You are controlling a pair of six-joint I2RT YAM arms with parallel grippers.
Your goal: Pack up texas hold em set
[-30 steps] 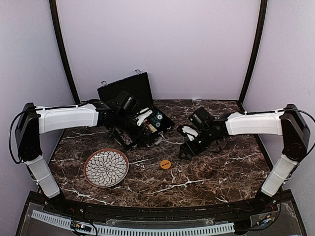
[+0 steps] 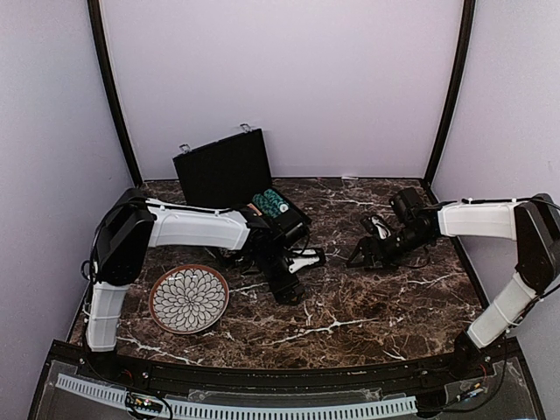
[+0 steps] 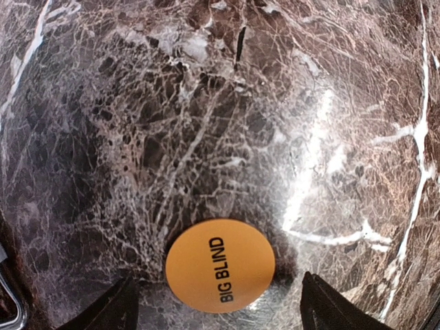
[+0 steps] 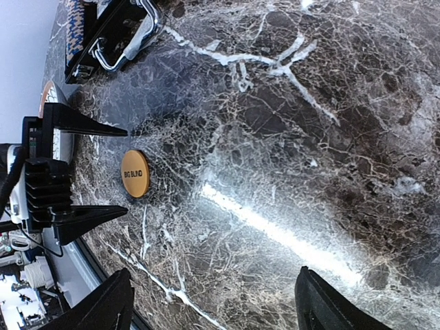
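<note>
An orange disc printed "BIG BLIND" (image 3: 220, 265) lies flat on the marble table. My left gripper is over it with its fingers spread, one on each side and apart from the disc. In the right wrist view the left gripper's two dark fingertips flank the same disc (image 4: 135, 173), with a gap to both. From above, the left gripper (image 2: 289, 293) hides the disc. The right gripper (image 2: 363, 261) stands open at the right of the table, nothing between its fingers. The black case (image 2: 223, 166) stands open at the back, chips (image 2: 269, 203) showing in it.
A round plate with a petal pattern (image 2: 189, 299) sits at the front left, near the left arm. The case's metal latch (image 4: 130, 51) sticks out toward the disc's side. Bare marble lies at the front and right of the table.
From the case, my left gripper has moved right and forward until it covers the disc. The right gripper has drawn back to the right. The disc appears unmoved.
</note>
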